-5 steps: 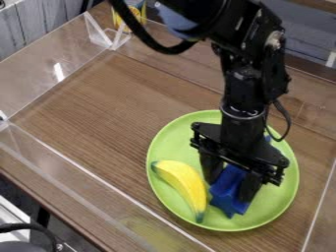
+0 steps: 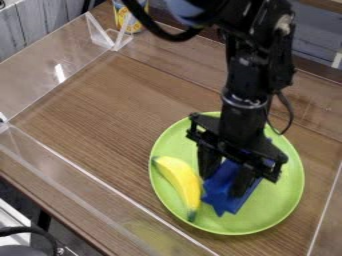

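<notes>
A green plate [image 2: 278,208] rests on the wooden table at the lower right. A yellow banana [image 2: 179,178] lies on its left part. My black gripper [image 2: 230,174] reaches down over the plate, its fingers around a blue object [image 2: 230,200] that is partly hidden by them. I cannot tell whether the fingers grip it.
The wooden table [image 2: 94,120] is clear to the left, with clear plastic edging along its sides. A yellow can [image 2: 128,16] stands at the back left. A dark cable loops at the lower left corner.
My gripper and arm have shifted slightly left, closer to the banana, and the blue object appears shifted and turned a little beneath the fingers.
</notes>
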